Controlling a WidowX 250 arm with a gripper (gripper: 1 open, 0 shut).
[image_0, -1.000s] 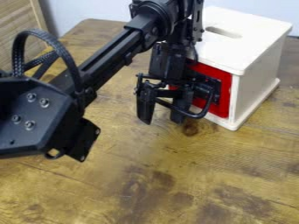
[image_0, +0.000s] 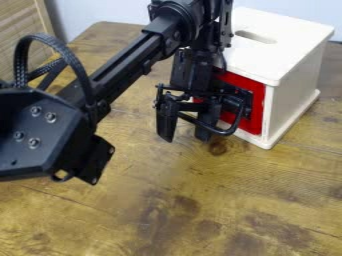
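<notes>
My black gripper (image_0: 187, 122) hangs low over the wooden table, just in front of the red front panel (image_0: 247, 112) of a white box (image_0: 286, 70). Its two dark fingers stand apart, and I see nothing between them. The box has a slot in its top. The gripper and arm hide much of the red panel's left part.
The wooden table (image_0: 201, 210) is bare in front and to the left of the box. The arm's large black mount (image_0: 40, 135) with cables fills the left side. A light wooden board edge shows at the back left.
</notes>
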